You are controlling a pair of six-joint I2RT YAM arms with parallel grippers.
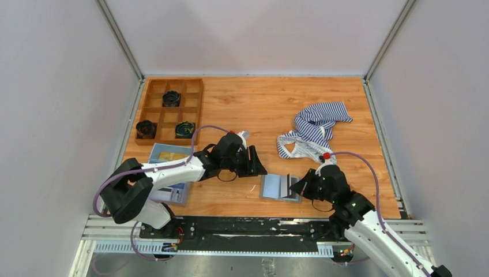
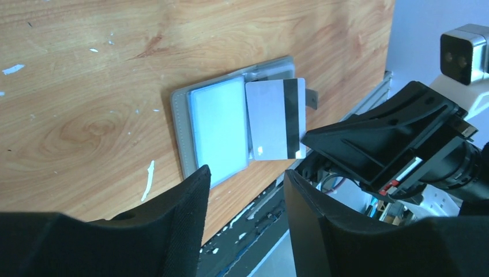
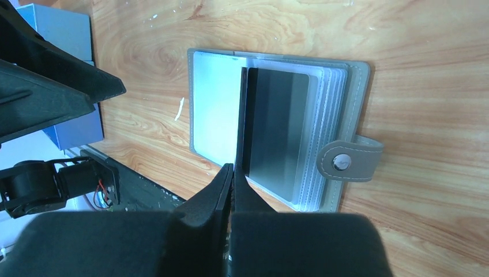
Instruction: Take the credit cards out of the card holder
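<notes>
The grey card holder [image 3: 356, 98] lies open on the table, its clear sleeves and strap facing right. A pale card with a black stripe stands out from the sleeves, tilted; in the right wrist view it shows nearly edge-on. My right gripper is shut, with the card's near edge at its fingertips, seemingly pinched between them. Behind it a dark sleeve [image 3: 279, 133] shows. A light blue panel [image 2: 219, 124] covers the holder's left part. My left gripper stands open to the left of the holder, with nothing between its fingers.
A blue box [image 1: 183, 195] sits partly under the left arm, with a yellow card [image 1: 173, 156] in its back section. Behind it is a wooden compartment tray [image 1: 151, 107]. A striped cloth [image 1: 317, 124] lies behind the holder. The table's middle back is clear.
</notes>
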